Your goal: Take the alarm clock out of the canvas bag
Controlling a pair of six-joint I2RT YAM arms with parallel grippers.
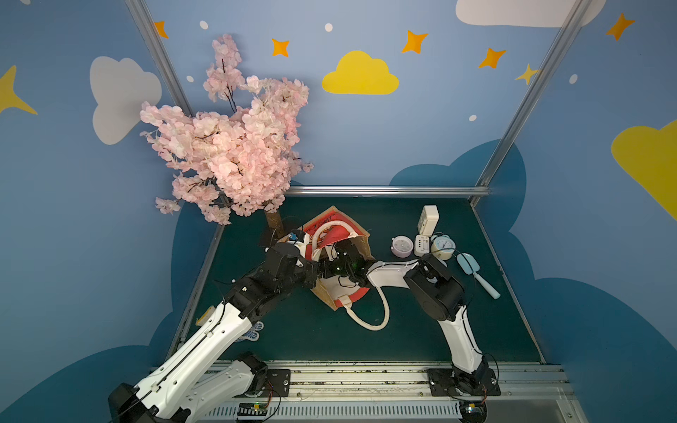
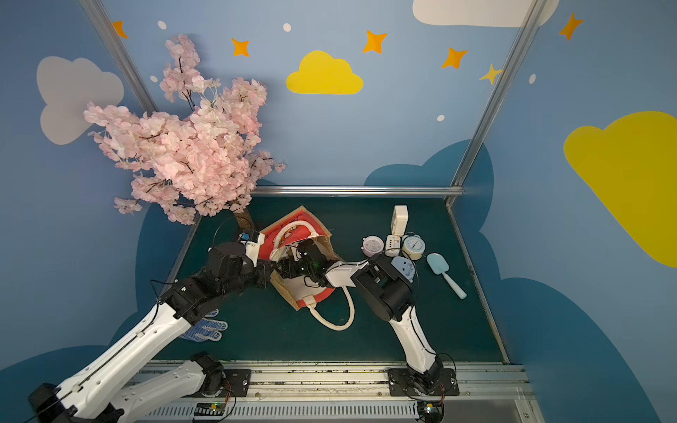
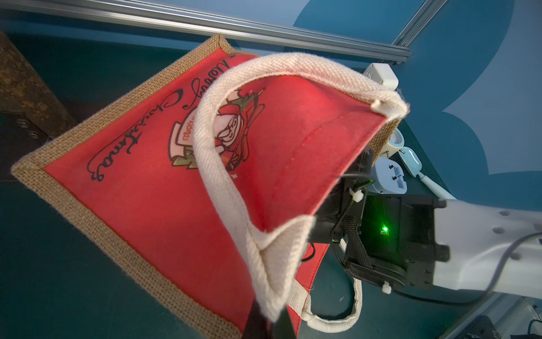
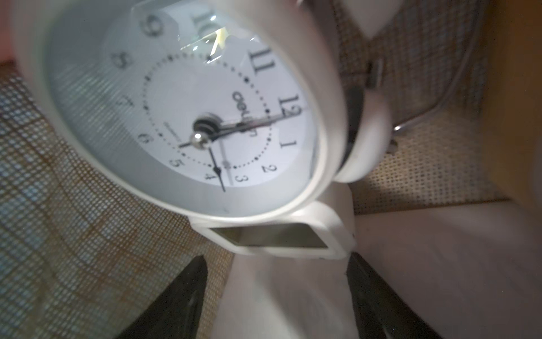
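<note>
The red canvas bag with burlap trim lies on its side on the green table, its white handle looping over it. My left gripper is shut at the corner where that handle meets the bag's rim; its fingertips are mostly hidden by the handle. My right gripper reaches inside the bag and stands open. In front of it, in the right wrist view, is a white alarm clock, above and beyond the fingertips, with a second white object with a small display window below it.
To the bag's right lie a pink round item, white boxes, a round clock and a brush-like tool. A blossom tree stands back left; blue gloves lie front left.
</note>
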